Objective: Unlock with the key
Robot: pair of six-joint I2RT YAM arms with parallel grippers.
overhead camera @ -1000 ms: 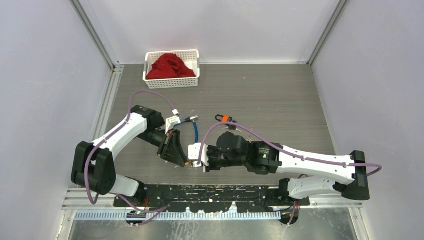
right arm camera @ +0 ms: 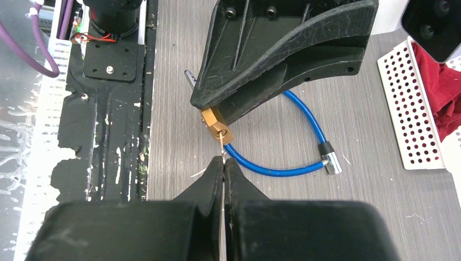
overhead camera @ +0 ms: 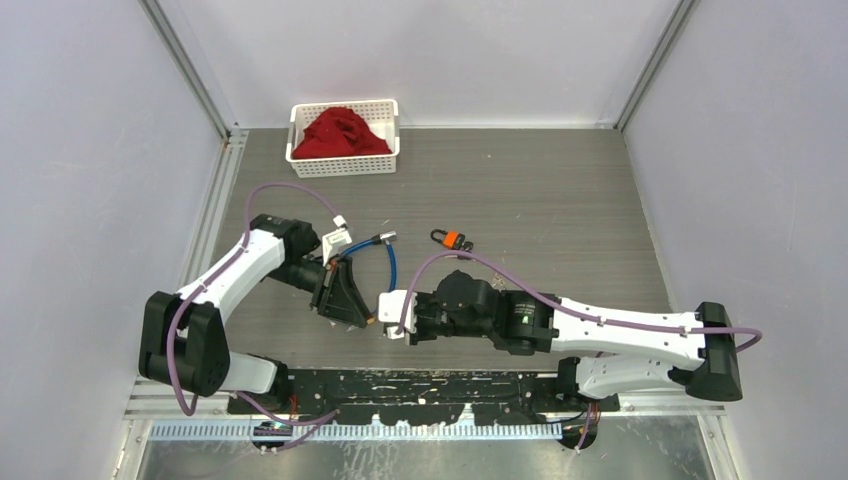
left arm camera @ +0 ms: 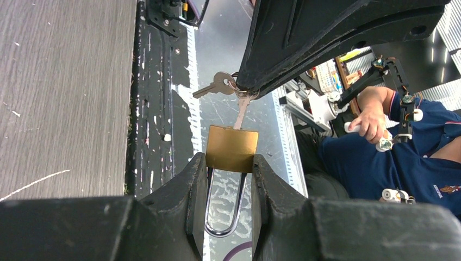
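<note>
A brass padlock (left arm camera: 231,148) with a long steel shackle is held between the fingertips of my left gripper, keyhole end toward my right gripper. That right gripper is shut on a key (left arm camera: 241,109), whose ring carries a second key (left arm camera: 220,84). In the right wrist view the key's blade points at the keyhole of the padlock (right arm camera: 217,122), reaching its face; how deep it sits I cannot tell. From the top both grippers meet low at the front middle.
An orange-and-black padlock (overhead camera: 451,240) and a blue cable lock (overhead camera: 391,264) lie on the table (overhead camera: 530,190). A white basket (overhead camera: 343,166) with red cloth stands at the back. The back right of the table is clear.
Over the last second my left arm has drawn slightly leftward, and my right arm has shifted very slightly; the blue cable shows more between them.
</note>
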